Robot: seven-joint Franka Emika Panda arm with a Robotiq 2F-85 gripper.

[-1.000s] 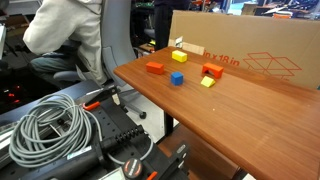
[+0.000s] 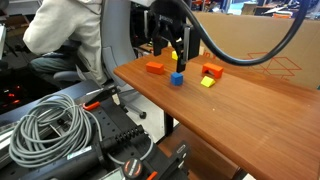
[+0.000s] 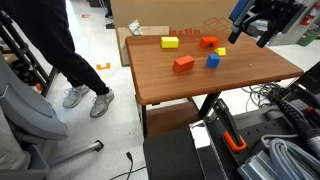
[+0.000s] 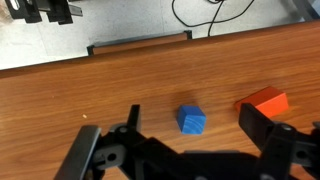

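A small blue cube (image 2: 176, 78) rests on the wooden table (image 2: 240, 112). Above it hangs my gripper (image 2: 170, 57), its fingers spread and nothing between them. In the wrist view the blue cube (image 4: 191, 120) shows in the gap between the open fingers, lower down on the tabletop. An orange-red block (image 4: 266, 104) lies to its right there; in exterior view 2 the same orange-red block (image 3: 184, 63) is left of the blue cube (image 3: 213, 61). The gripper (image 3: 249, 40) appears up and to the right of the cube in that view.
A yellow block (image 3: 169, 43), a red block (image 3: 208, 41) and a small yellow piece (image 3: 221, 51) also lie on the table. A cardboard panel (image 2: 285, 50) stands behind it. Coiled cables (image 2: 50, 125) lie beside the table. The right part of the tabletop is bare.
The arm has come down into exterior view 1 from above, and the gripper now hangs over the blue cube. The blocks have stayed where they were.
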